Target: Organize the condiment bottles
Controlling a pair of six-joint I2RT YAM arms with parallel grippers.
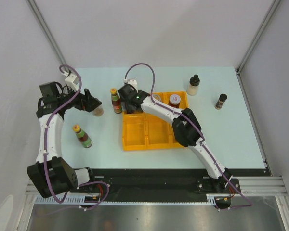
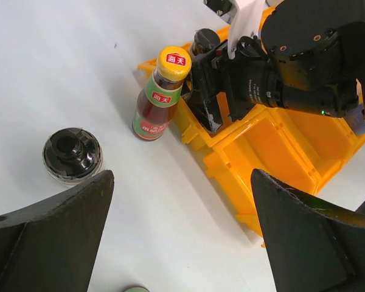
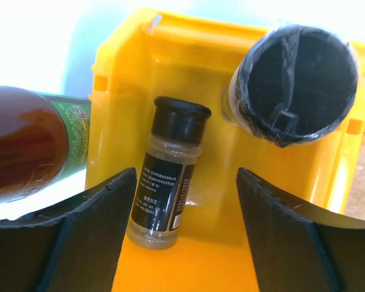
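My right gripper hangs part open over the upper-left compartment of the orange organizer (image 1: 134, 132). Between and below its fingers a small black-capped jar (image 3: 164, 188) lies on its side, beside a dark-topped container (image 3: 292, 79). A yellow-capped sauce bottle (image 1: 116, 102) stands just outside the organizer's left wall. My left gripper is open above the table at the left, near a black-capped bottle (image 2: 72, 155). A second sauce bottle (image 1: 83, 137) stands at the front left.
A dark-capped white bottle (image 1: 193, 86) and a small jar (image 1: 220, 101) stand at the right. A lidded jar (image 1: 175, 100) sits in the organizer. The lower-left and lower-middle compartments look empty. The table's right side is mostly clear.
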